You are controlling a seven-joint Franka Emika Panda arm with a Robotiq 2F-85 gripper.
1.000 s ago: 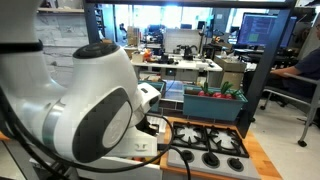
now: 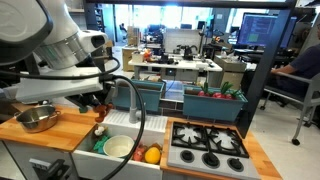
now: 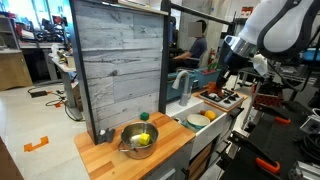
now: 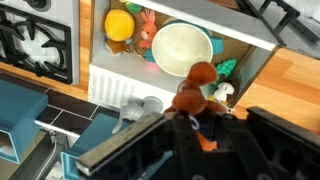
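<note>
My gripper is shut on a reddish-brown, rounded object point(image 4: 201, 74), which shows between its dark fingers in the wrist view; I cannot tell exactly what it is. In exterior view 1 the gripper point(image 2: 101, 112) hangs above the left part of the open drawer, near the counter's edge. A white pot point(image 4: 183, 48) with teal handles stands in that drawer point(image 2: 88, 163), beyond the held object in the wrist view. The object's lower part is hidden by the fingers.
Beside the pot lie a pink toy point(image 4: 148, 31), a yellow fruit point(image 4: 120, 24) and a green item point(image 4: 225, 66). A metal pot point(image 2: 37, 119) stands on the wooden counter at left. The stove point(image 2: 208, 146) is on the right; blue bins point(image 2: 211, 103) stand behind.
The arm has swung left and upward in exterior view 1. The drawer with its white pot and the metal pot on the counter, earlier largely covered by the arm, are now uncovered.
</note>
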